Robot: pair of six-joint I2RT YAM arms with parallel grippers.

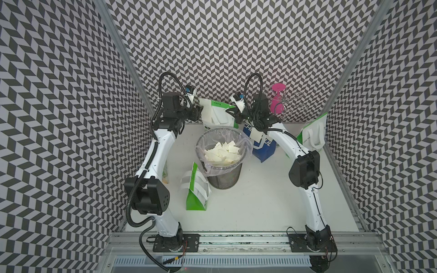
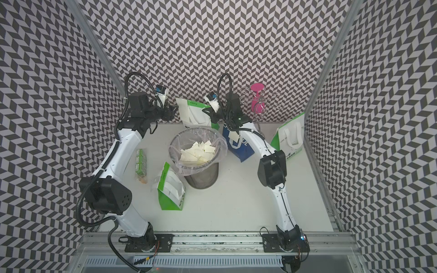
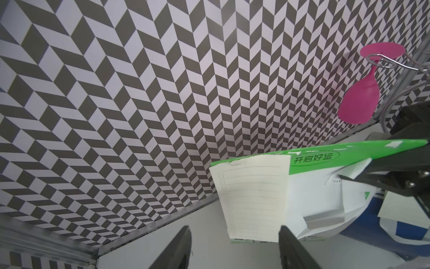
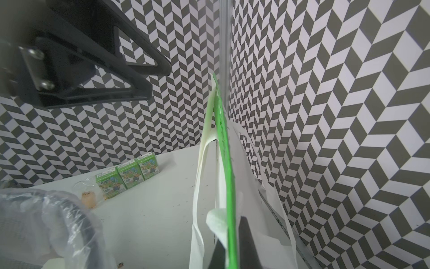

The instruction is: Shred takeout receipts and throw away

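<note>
A white paper bag with a green top hangs behind the bin, its top edge in my right gripper, which is shut on it. A lined cream receipt lies against the bag's left part. My left gripper stands open just left of the bag, facing the receipt, nothing between its fingers. The lined trash bin holds torn paper pieces.
A blue bag with a paper on it, green-white bags at front left and back right, small green cartons at left, and a pink goblet on a metal rack at the back. The front right table is clear.
</note>
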